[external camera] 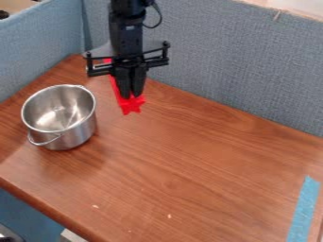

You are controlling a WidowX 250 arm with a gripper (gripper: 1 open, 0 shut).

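My black gripper (pixel 130 88) hangs above the wooden table at the upper middle left, shut on a bright red object (pixel 130 103) that is partly hidden behind its fingers. A steel pot (pixel 59 117) with wire handles stands on the table at the left, a little below and left of the gripper and the red object.
Padded blue-grey walls (pixel 233 71) border the table (pixel 190 180) at the back and left. A light blue strip (pixel 303 208) lies at the right edge. The middle and front of the table are clear.
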